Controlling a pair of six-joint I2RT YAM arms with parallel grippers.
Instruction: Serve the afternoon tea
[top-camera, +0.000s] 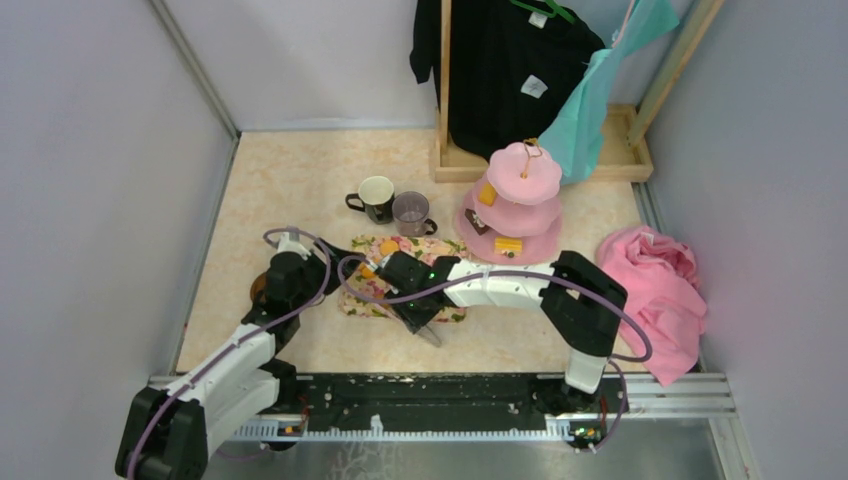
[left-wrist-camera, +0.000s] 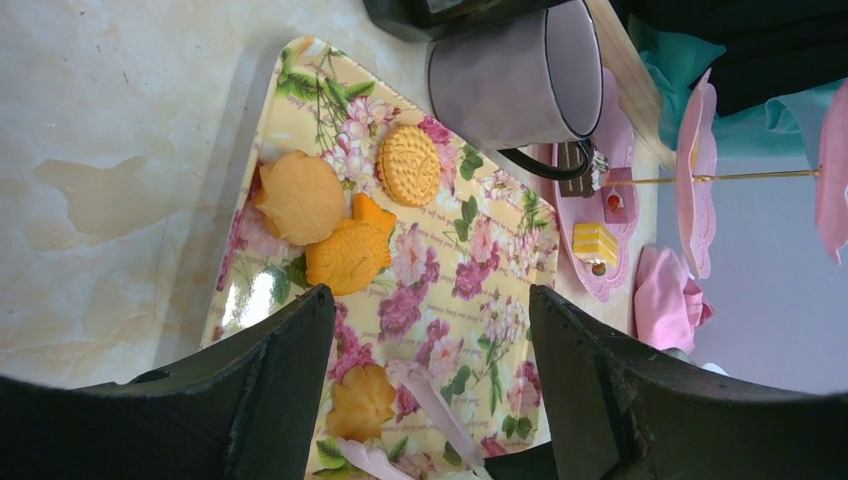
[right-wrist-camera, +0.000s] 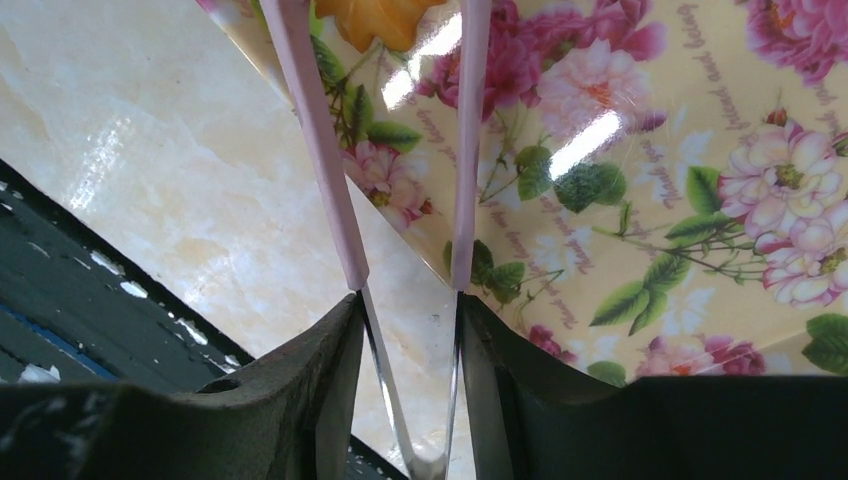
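Note:
The floral tray (top-camera: 446, 312) carries several biscuits: a round cracker (left-wrist-camera: 408, 165), a scalloped biscuit (left-wrist-camera: 298, 197), a fish-shaped biscuit (left-wrist-camera: 345, 255) and a flower-shaped biscuit (left-wrist-camera: 360, 400). My left gripper is open above the tray. My right gripper holds pink-tipped tongs (right-wrist-camera: 318, 150), its black fingers (right-wrist-camera: 312, 390) on their metal arms, part closed. The tong tips reach toward the flower-shaped biscuit, slightly apart. The pink tiered stand (top-camera: 510, 205) carries cakes at the right rear.
A black mug (top-camera: 376, 198) and a grey mug (top-camera: 411, 213) stand behind the tray. Pink cloth (top-camera: 650, 290) lies at the right, and a wooden rack with garments (top-camera: 625, 150) stands at the back. The table's left rear is clear.

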